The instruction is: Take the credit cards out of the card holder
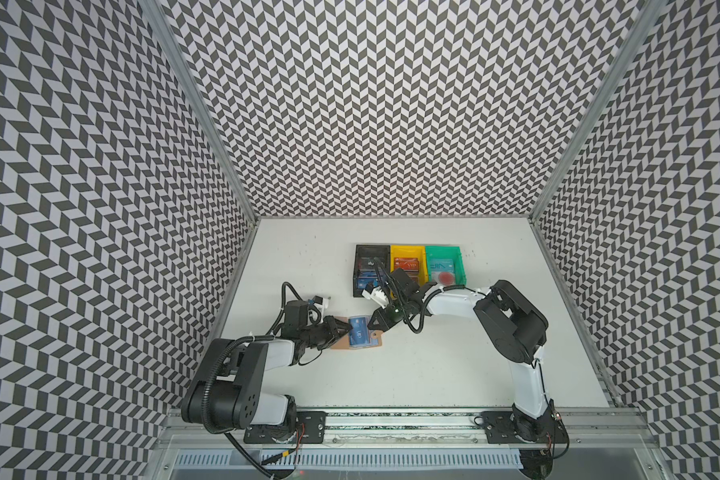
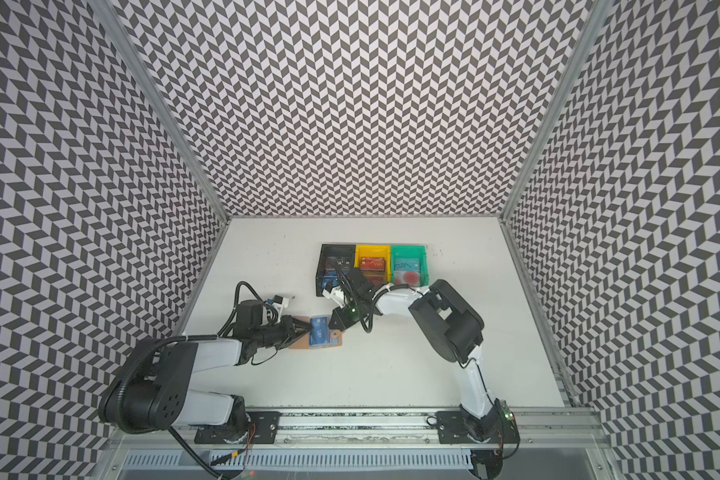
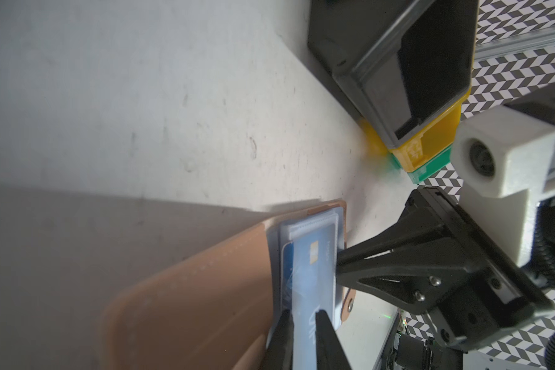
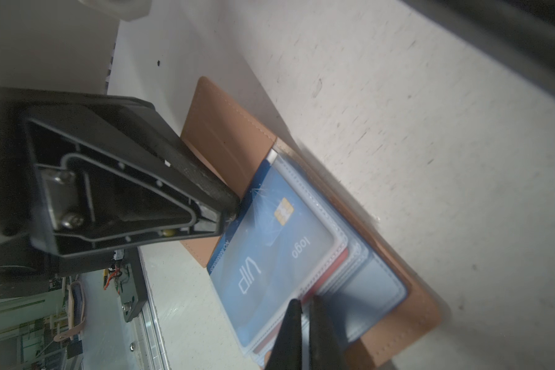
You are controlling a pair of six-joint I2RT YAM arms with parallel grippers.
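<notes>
An open tan card holder (image 4: 222,129) lies on the table, a stack of blue VIP cards (image 4: 271,265) on it, with red and white card edges showing beneath. My left gripper (image 1: 345,326) is at the holder's left part, its fingertips at the top card's edge in the right wrist view. My right gripper (image 1: 374,326) is at the cards' right side. In both wrist views the fingertips sit low over the cards, close together; whether anything is held between them I cannot tell.
Behind the holder stand a black bin (image 2: 336,252), a yellow bin (image 2: 373,249) and a green bin (image 2: 412,254), all with cards in them. The table's front and far right are clear.
</notes>
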